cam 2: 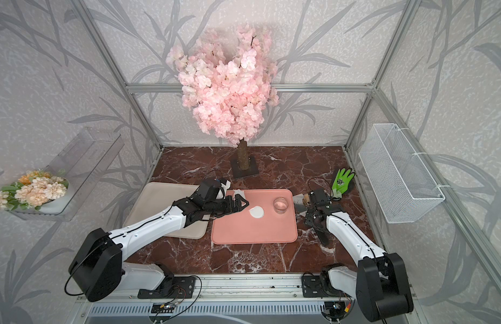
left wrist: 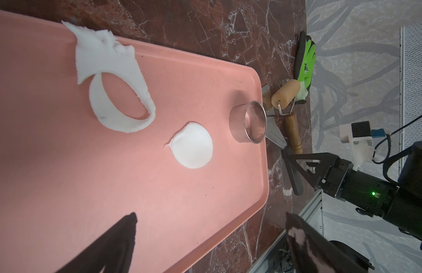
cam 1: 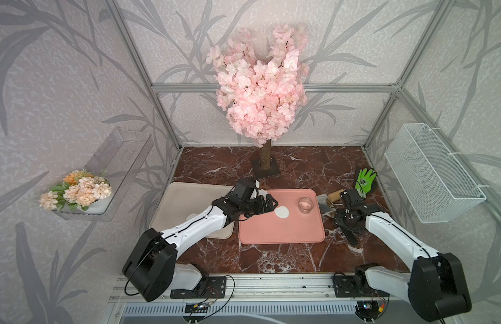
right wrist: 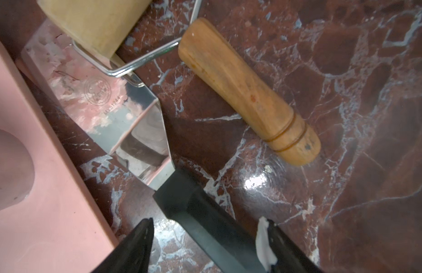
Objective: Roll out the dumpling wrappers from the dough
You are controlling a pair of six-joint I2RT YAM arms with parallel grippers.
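A round white dough wrapper (left wrist: pixel 191 145) with a small tail lies on the pink tray (left wrist: pixel 174 218). The torn dough scrap (left wrist: pixel 122 119) lies at the tray's far left. A metal ring cutter (left wrist: pixel 247 122) stands right of the wrapper. Over the tray's left part, my left gripper (cam 1: pixel 269 203) is open and empty. My right gripper is open above the scraper, whose black handle (right wrist: pixel 206 223) appears between its fingers, not gripped. Something white clings to one right finger (right wrist: pixel 276 250). The scraper's steel blade (right wrist: pixel 83 82) points toward the upper left.
A wooden roller (right wrist: pixel 97 22) partly covers the scraper blade; its handle (right wrist: pixel 251 93) lies to the right. Behind them is a green glove (cam 1: pixel 364 181). A beige tray (cam 1: pixel 172 208) stands left of the pink one. The tree base (cam 1: pixel 266 168) is at the back.
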